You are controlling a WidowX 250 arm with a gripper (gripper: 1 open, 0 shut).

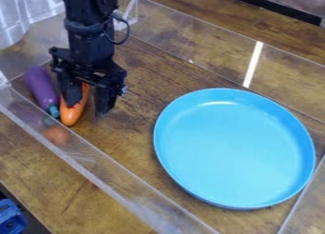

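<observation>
The black gripper [86, 78] stands at the left of the wooden table, over an orange carrot-like object [74, 110] that lies partly under it. A purple eggplant-like object [40, 86] lies just left of the carrot. Whether the fingers are open or shut, or touching the carrot, is unclear at this size.
A large blue plate [234, 146] fills the right side of the table. Clear plastic walls run along the front left and around the edges. A blue object [7, 218] sits at the bottom left corner outside. The back middle of the table is clear.
</observation>
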